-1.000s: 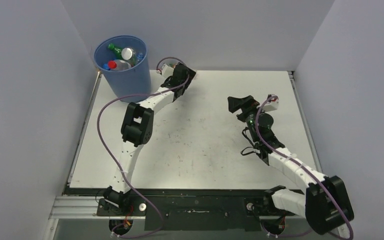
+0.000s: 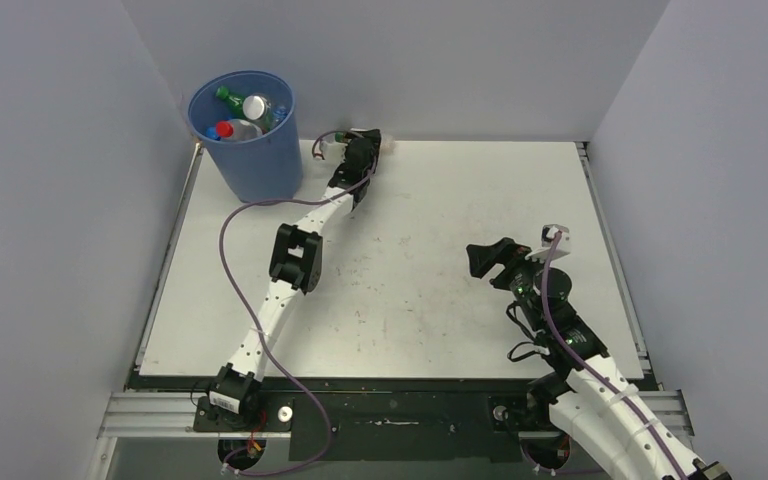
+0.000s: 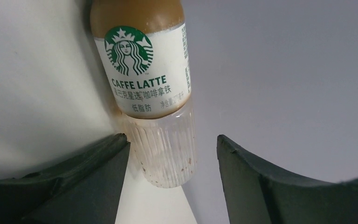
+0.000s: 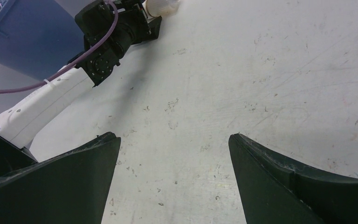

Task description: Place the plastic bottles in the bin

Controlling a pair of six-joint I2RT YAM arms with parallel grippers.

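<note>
A caffe latte bottle (image 3: 147, 70) with a clear lower end lies at the back edge of the table (image 2: 410, 260). My left gripper is open around that clear end, its fingers apart on either side; in the top view it mostly hides the bottle. The blue bin (image 2: 250, 165) at the back left holds several bottles, among them a green one (image 2: 231, 102) and a red-capped one (image 2: 240, 131). My right gripper hangs open over the right part of the table, with nothing between its fingers.
The back wall (image 2: 410, 70) stands just behind the bottle, and side walls flank the table. The bin is close to the left arm. The middle and back right of the table are clear.
The left gripper has shifted slightly and turned near the bottle. The right arm has drawn back toward the front right over the last second.
</note>
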